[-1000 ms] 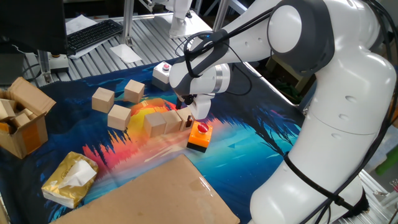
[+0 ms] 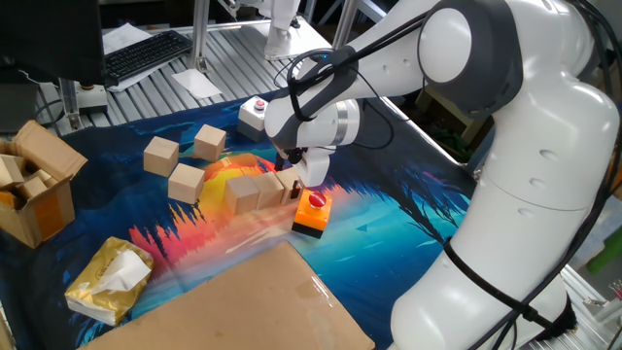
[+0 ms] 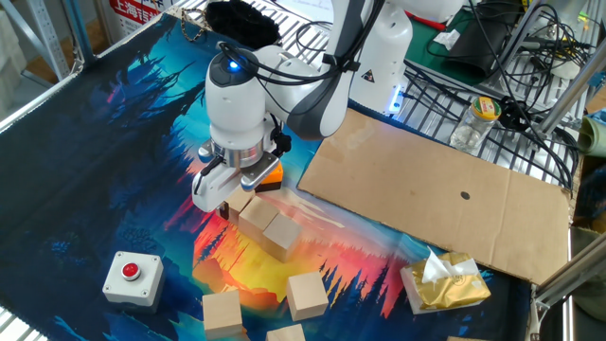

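Three plain wooden cubes form a row on the colourful mat: a near-end cube, a middle cube and a far-end cube. My gripper is down at the far-end cube, pointing at the mat. One dark finger shows beside that cube; the other is mostly hidden by the hand and the cube. Whether the fingers press on the cube or stand just clear of it does not show. Close by the gripper sits an orange box with a red button.
Three loose cubes, including one cube, lie left of the row. A white button box, a tissue pack, an open carton of blocks and a large cardboard sheet surround the area.
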